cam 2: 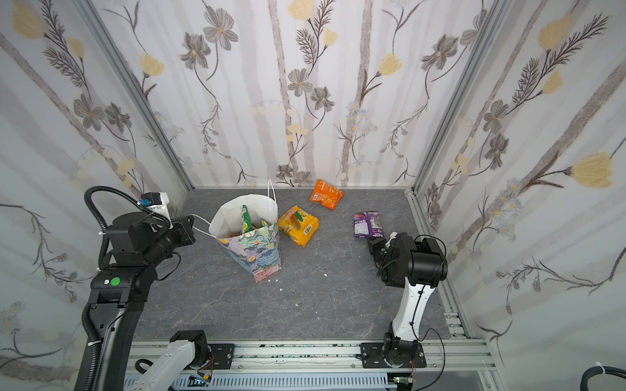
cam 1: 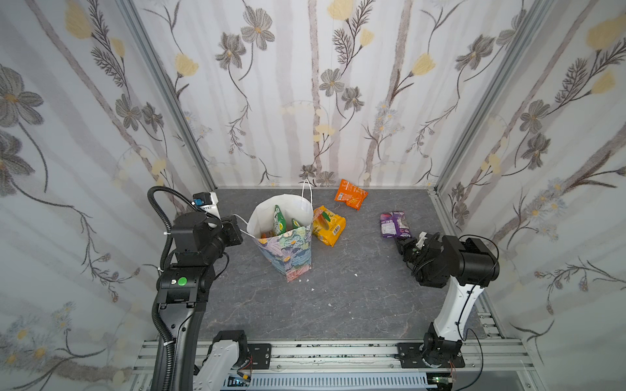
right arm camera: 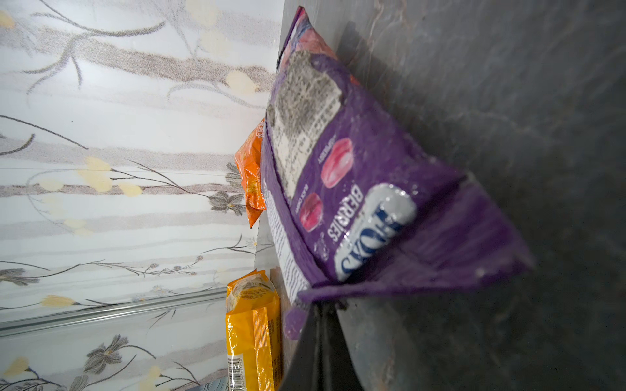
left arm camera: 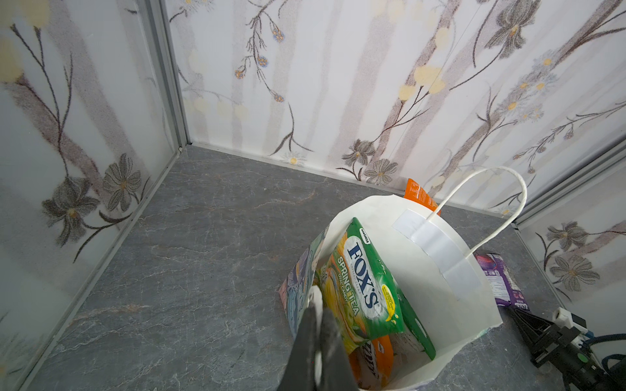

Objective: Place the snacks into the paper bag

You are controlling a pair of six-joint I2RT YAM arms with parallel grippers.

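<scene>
The floral paper bag [cam 1: 285, 253] stands at the left of the table, its mouth open. Inside it, a green Fox's packet [left arm camera: 365, 280] and an orange one [left arm camera: 375, 361] show. My left gripper is shut on the bag's near white handle [left arm camera: 317, 301]. On the right lies a purple Fox's Berries packet [right arm camera: 339, 176], with my right gripper at its near edge. Its fingers are shut, with no packet between them. A yellow packet [cam 1: 328, 225] sits right beside the bag, and an orange packet [cam 1: 350, 194] lies at the back.
White patterned walls [cam 1: 313, 97] enclose the table at the back and sides. Small white scraps [cam 1: 311, 289] are scattered in front of the bag. The front middle of the grey table [cam 1: 345, 299] is clear.
</scene>
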